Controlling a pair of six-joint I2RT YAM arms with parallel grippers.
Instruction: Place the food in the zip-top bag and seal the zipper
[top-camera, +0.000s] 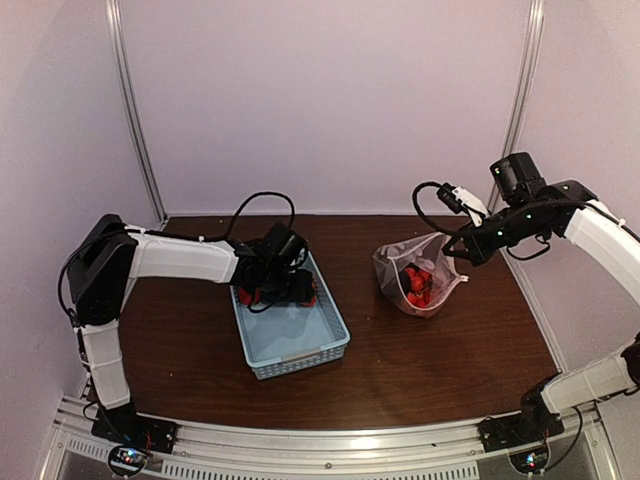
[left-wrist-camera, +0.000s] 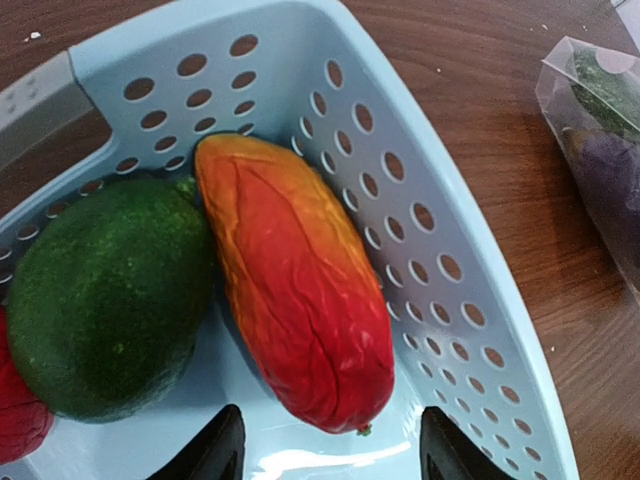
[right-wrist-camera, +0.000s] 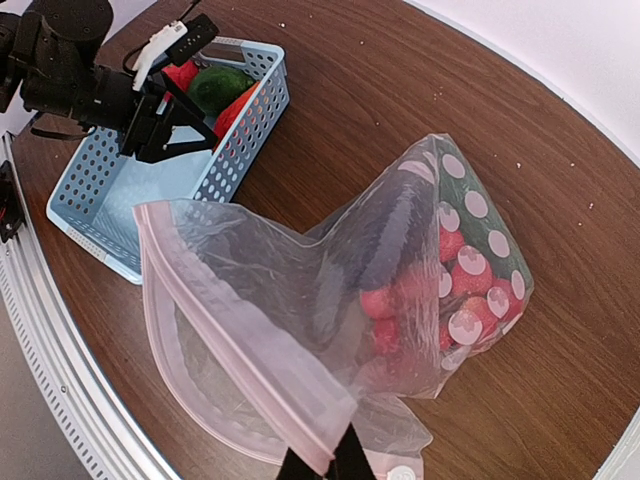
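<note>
Above the far end of the blue basket (top-camera: 260, 345), my left gripper stands open. In the left wrist view its fingertips are apart near the lower end of a red-orange food piece (left-wrist-camera: 300, 290), with nothing held between them. A dark green food piece (left-wrist-camera: 110, 290) lies to its left, and part of a red one (left-wrist-camera: 20, 400) shows at the edge. The clear zip top bag (right-wrist-camera: 280, 270) hangs open, with red food (right-wrist-camera: 470, 290) and something dark inside. My right gripper is shut on the bag's pink rim.
The basket's perforated wall (left-wrist-camera: 440, 250) stands close on the right of the red-orange piece. Between basket and bag lies a bare strip of the brown table (top-camera: 358, 335). The table's front is clear.
</note>
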